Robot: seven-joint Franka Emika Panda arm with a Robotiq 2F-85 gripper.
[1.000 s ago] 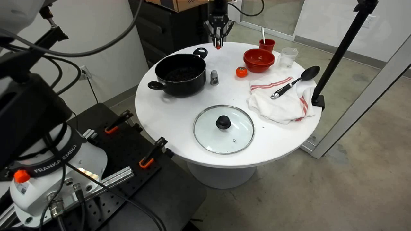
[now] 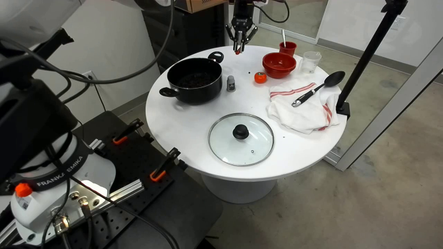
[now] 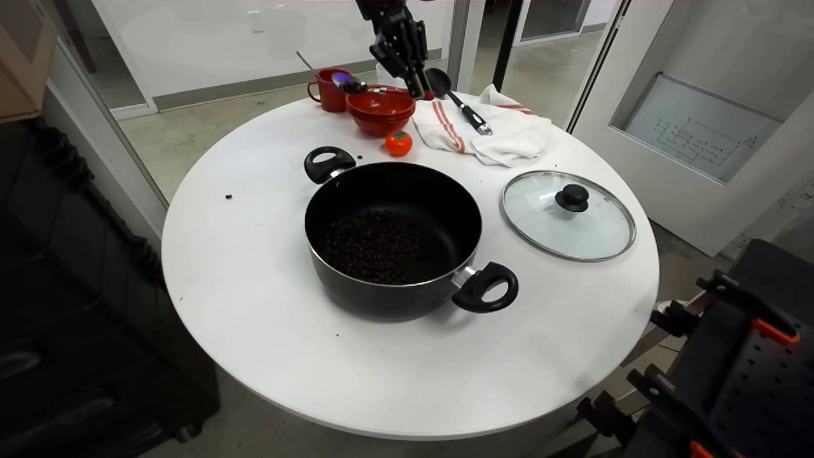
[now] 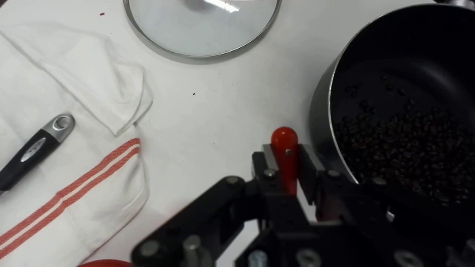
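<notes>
My gripper is shut on the red handle (image 4: 285, 141) of a utensil, its rounded end poking out between the fingers. From exterior view 2, the utensil's shiny metal head (image 3: 343, 79) reaches left of the gripper, in front of the red mug and above the red bowls' level; dark bits show by it, too small to make out. The gripper (image 2: 238, 49) hangs at the table's far side in exterior view 1. Dark beans (image 3: 370, 244) lie in the black two-handled pot (image 3: 389, 299). Two red bowls (image 2: 279, 65) are stacked near a tomato (image 2: 260, 77).
The glass lid (image 2: 232, 143) lies flat on the table. A black spoon (image 2: 315, 89) rests on the striped towel (image 2: 290, 112). Nearby stand a red mug (image 2: 287, 48), a clear cup (image 2: 310, 62) and, beside the pot, a small grey bottle (image 2: 231, 84). Stray beans dot the table.
In exterior view 1, my gripper has shifted slightly right and tilted a little, with the red-handled utensil still held. The things on the table have not moved.
</notes>
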